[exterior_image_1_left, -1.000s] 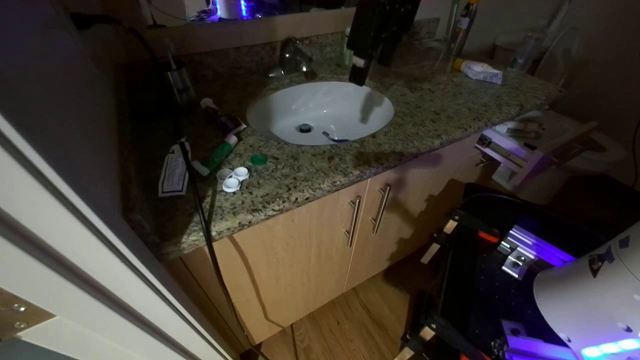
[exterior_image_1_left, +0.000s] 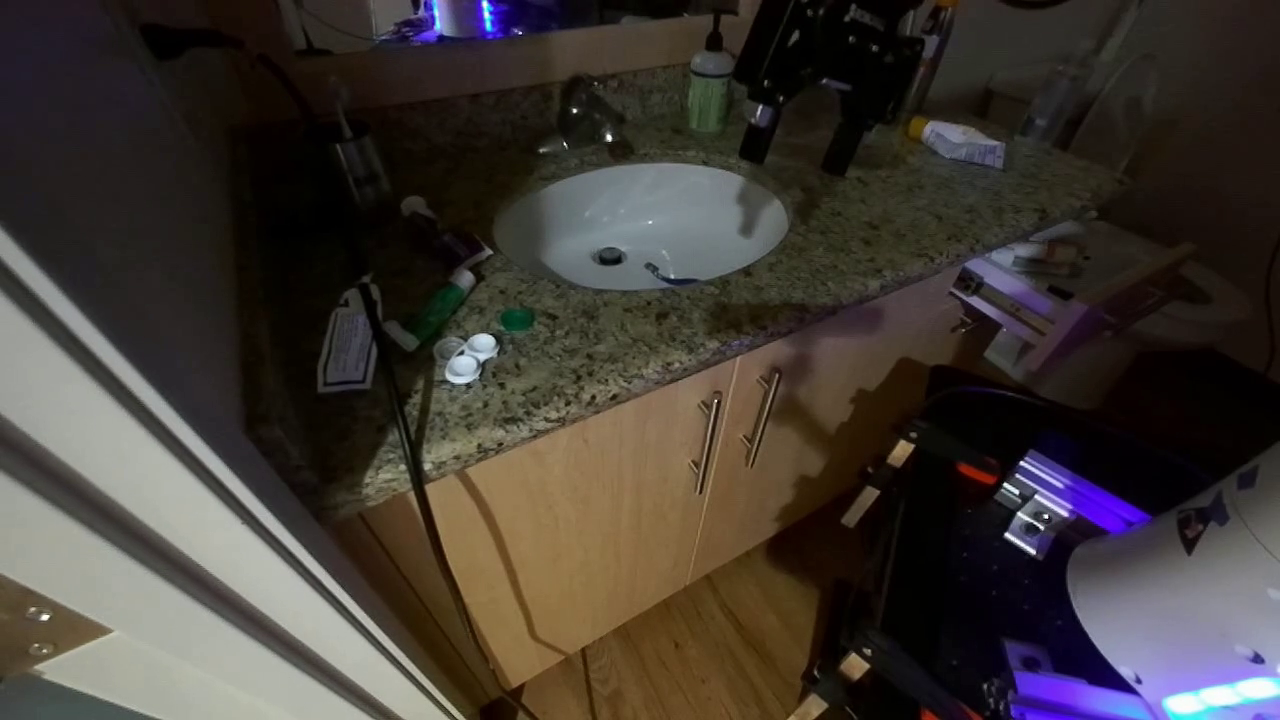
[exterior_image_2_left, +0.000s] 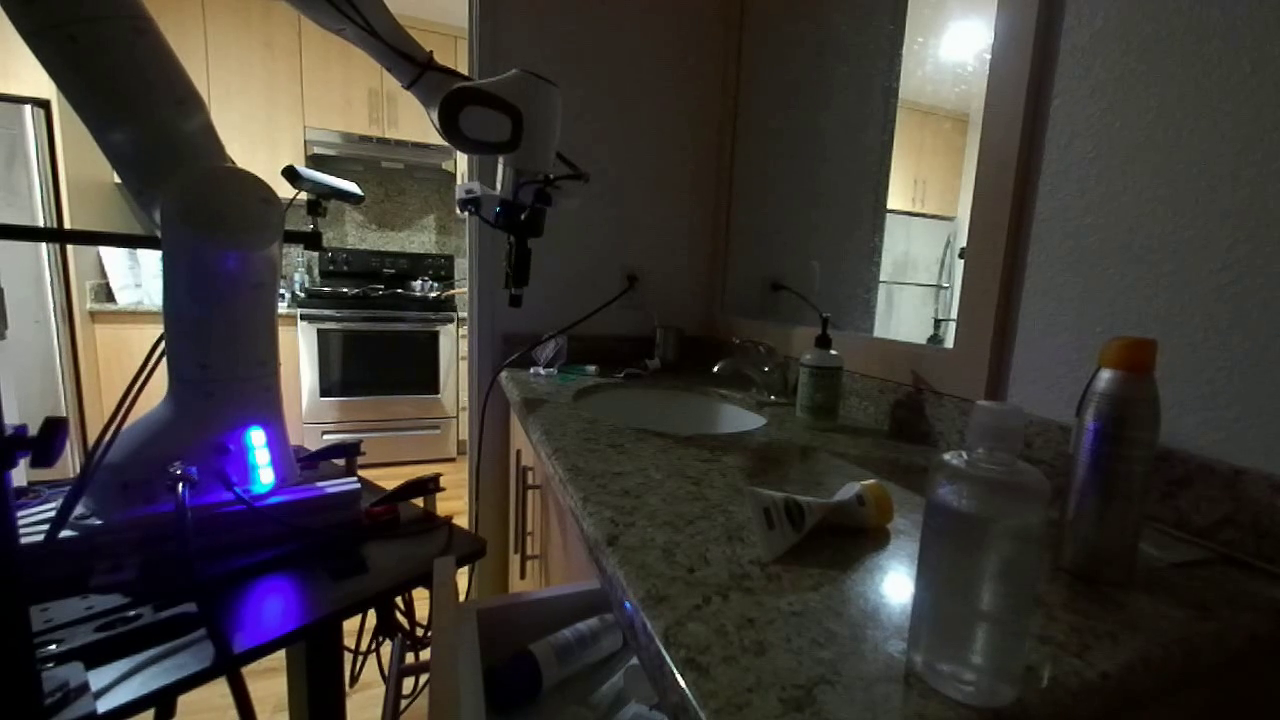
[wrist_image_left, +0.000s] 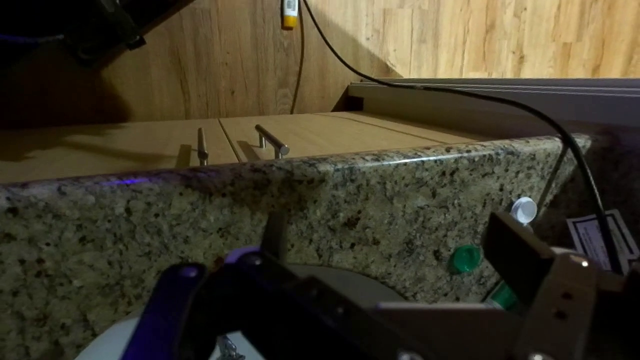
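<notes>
My black gripper (exterior_image_1_left: 800, 146) hangs in the air over the back of the counter, seen close to the soap bottle (exterior_image_1_left: 710, 96) in exterior view 1. Its two fingers stand well apart with nothing between them; the wrist view shows the same wide gap. Below lies the white oval sink (exterior_image_1_left: 672, 216), with a dark-and-white toothbrush-like item (exterior_image_1_left: 669, 276) in its basin. A green cap (exterior_image_1_left: 517, 319), a white contact lens case (exterior_image_1_left: 470, 358) and a green tube (exterior_image_1_left: 440, 306) rest on the counter left of the sink.
A white tube with a yellow cap (exterior_image_2_left: 828, 510), a clear bottle (exterior_image_2_left: 978, 564) and an orange-topped spray can (exterior_image_2_left: 1113, 456) occupy the far counter end. An open drawer (exterior_image_2_left: 540, 648) juts out below. A black cable (exterior_image_1_left: 402, 420) crosses the counter's left end.
The gripper has shifted right in exterior view 1 and turned, so both fingers now show apart and the soap bottle is mostly uncovered. The counter items have not moved.
</notes>
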